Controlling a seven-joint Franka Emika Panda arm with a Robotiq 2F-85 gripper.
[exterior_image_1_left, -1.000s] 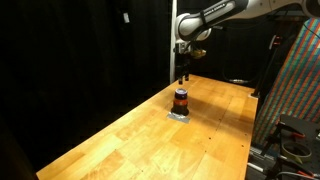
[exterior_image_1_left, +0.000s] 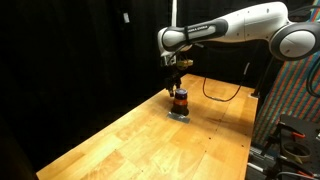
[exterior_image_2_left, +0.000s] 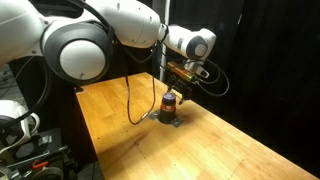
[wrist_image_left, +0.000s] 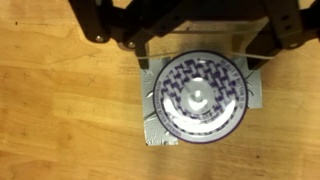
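Observation:
A dark, can-shaped object (exterior_image_1_left: 181, 103) with an orange-brown band stands upright on the wooden table, silvery tape at its base. From above in the wrist view, its round lid (wrist_image_left: 199, 97) is white with a purple woven pattern and a central knob. Close by its upper end, on the far side in exterior view 1, hangs my gripper (exterior_image_1_left: 173, 92). The wrist view has the dark fingers (wrist_image_left: 268, 42) wide apart at the lid's upper edge, so the gripper is open. Whether either finger touches the lid, I cannot tell.
Silver tape (wrist_image_left: 158, 131) lies flat on the table beside the object. Broad bare tabletop (exterior_image_1_left: 120, 145) stretches to the left and front in exterior view 1. A dark curtain (exterior_image_1_left: 80, 70) hangs behind, and a loose cable loops from the arm.
In exterior view 1 my gripper has come down and shifted left, nearer the top of the can-shaped object. The object has stayed in place.

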